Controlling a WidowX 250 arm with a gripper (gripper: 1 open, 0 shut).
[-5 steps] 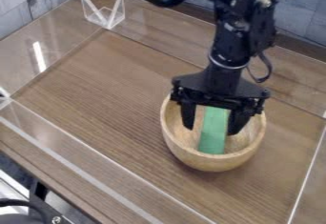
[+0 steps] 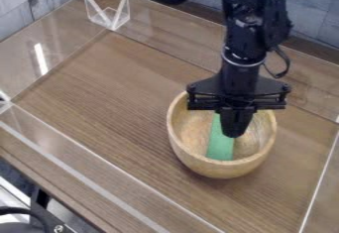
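My gripper (image 2: 235,119) reaches down from the top over a wooden bowl (image 2: 191,158), its fingertips close together just above a green object (image 2: 220,145) lying inside the bowl. The gripper looks shut, and the green object shows beneath it along the bowl's middle. Whether the fingertips touch it I cannot tell.
The wooden table (image 2: 93,88) is clear to the left of the bowl. A clear plastic corner piece stands at the back left. A dark cable lies at the lower left corner.
The gripper's fingers have come together from a wider spread over the bowl. The bowl and green object look about the same.
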